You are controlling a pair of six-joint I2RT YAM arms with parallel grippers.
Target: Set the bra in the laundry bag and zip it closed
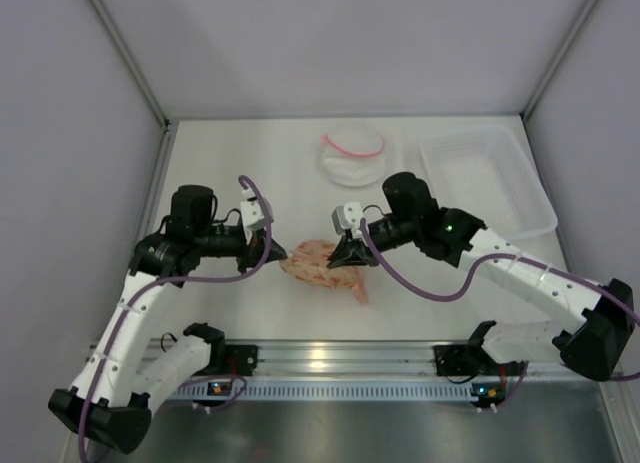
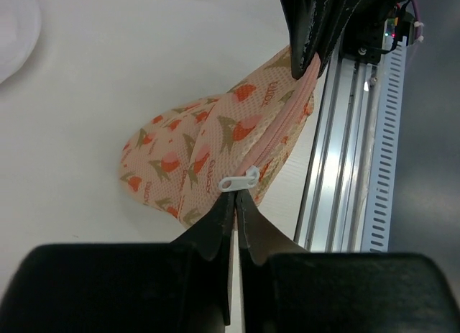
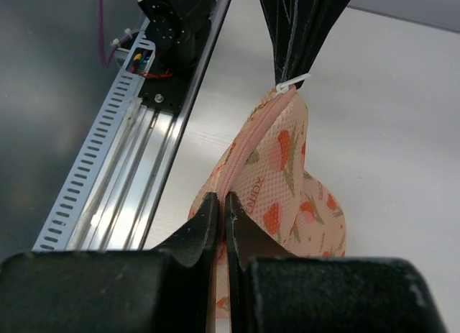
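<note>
A peach fabric piece with strawberry print (image 1: 320, 268) hangs between my grippers, its pink zipper (image 2: 284, 113) running along the upper edge. My left gripper is at the white zipper pull (image 2: 241, 182), fingertips close together around it. My right gripper is shut on the zipper edge at the other end. A white mesh laundry bag with pink zipper (image 1: 352, 158) lies at the back middle of the table.
An empty white plastic bin (image 1: 485, 178) stands at the back right. The table's left side is clear. A metal rail (image 1: 310, 358) runs along the front edge.
</note>
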